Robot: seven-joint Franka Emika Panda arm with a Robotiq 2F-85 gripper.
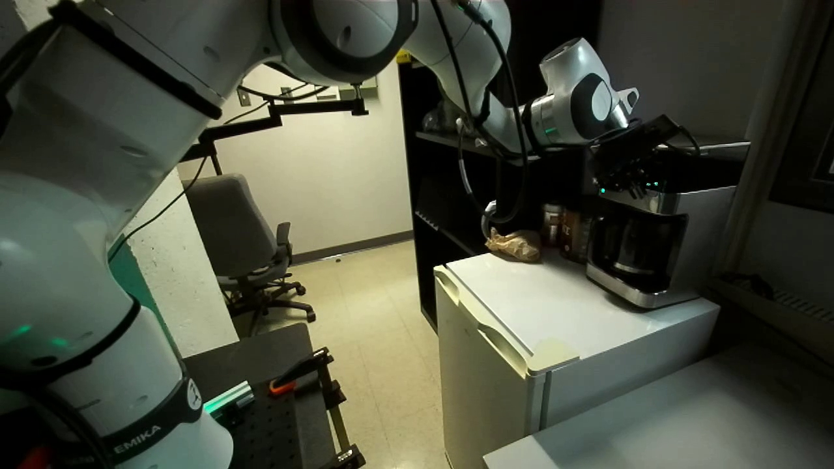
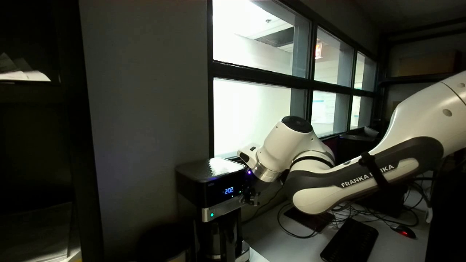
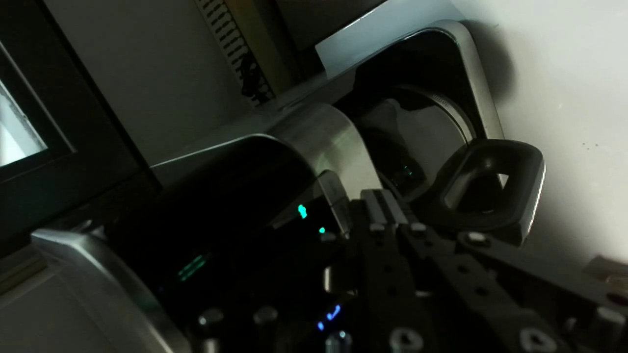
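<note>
A black and steel coffee maker (image 1: 704,234) stands on top of the white mini fridge (image 1: 532,305). Its front panel shows a lit clock display (image 2: 228,190) and a green light (image 2: 212,214). The glass carafe (image 3: 412,135) sits inside, its black handle (image 3: 494,188) sticking out. My gripper is shut, with nothing visible between its fingers. In the second exterior view the gripper (image 2: 249,201) hangs at the end of the coffee maker's front panel. The fingertips are close to the steel band; whether they touch it cannot be told.
A crumpled brown bag (image 1: 516,245) and dark jars (image 1: 575,234) stand left of the coffee maker. Behind the fridge is a black shelf (image 1: 426,195). The fridge top's front is clear. A desk holds a keyboard (image 2: 349,240) and cables.
</note>
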